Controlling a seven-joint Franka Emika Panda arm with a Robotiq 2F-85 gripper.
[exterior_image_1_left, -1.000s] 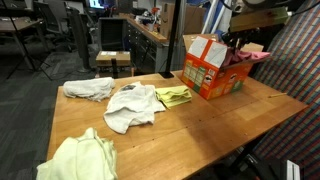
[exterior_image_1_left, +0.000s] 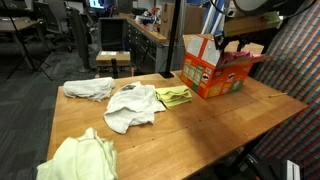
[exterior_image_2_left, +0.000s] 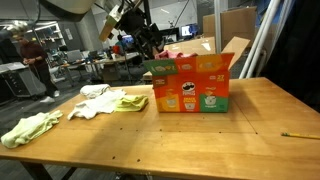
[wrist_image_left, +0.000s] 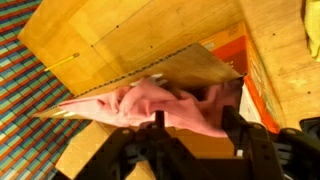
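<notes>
A pink cloth (wrist_image_left: 170, 103) lies bunched in the open top of an orange-red cardboard box (exterior_image_1_left: 212, 78), partly over a flap in the wrist view. My gripper is right above the cloth, its dark fingers (wrist_image_left: 232, 120) standing apart with cloth below and between them. From the second exterior view, the gripper (exterior_image_2_left: 152, 46) is at the box's upper left edge, and a bit of the pink cloth (exterior_image_2_left: 188, 47) shows over the rim. The inside of the box is mostly hidden.
On the table lie a yellow cloth (exterior_image_1_left: 174, 96), white cloths (exterior_image_1_left: 132, 106) (exterior_image_1_left: 90, 88) and a pale green cloth (exterior_image_1_left: 78, 158). A pencil (exterior_image_2_left: 298, 136) rests at the right. The table's front middle is clear.
The pink cloth, earlier bunched higher and further over the box's right side, now sits lower at the opening. My gripper has shifted slightly over the box.
</notes>
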